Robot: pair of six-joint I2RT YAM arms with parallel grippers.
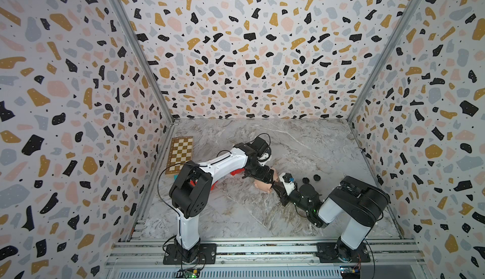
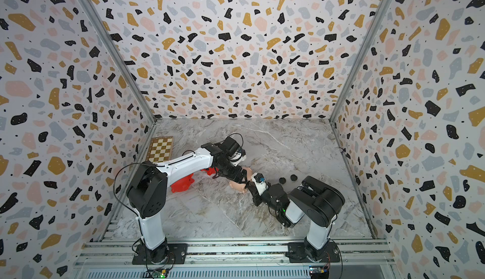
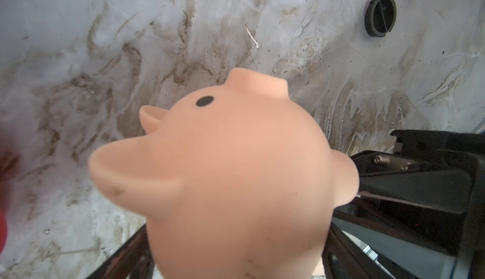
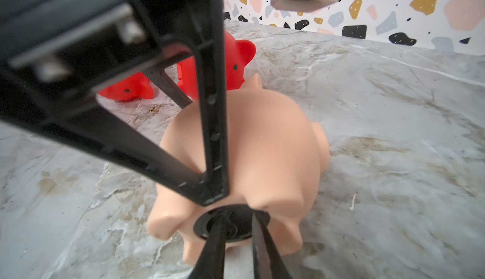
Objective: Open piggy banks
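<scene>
A peach piggy bank lies on its side on the marble table, its underside with a dark round plug turned toward my right gripper. That gripper's fingertips are part open at the plug. In the left wrist view the pig's head fills the middle. My left gripper is around the pig from above, its fingers largely hidden there; whether they press on it I cannot tell.
Red piggy banks stand behind at the left. A checkerboard lies at the back left. Two black caps lie to the right, with clear table behind them.
</scene>
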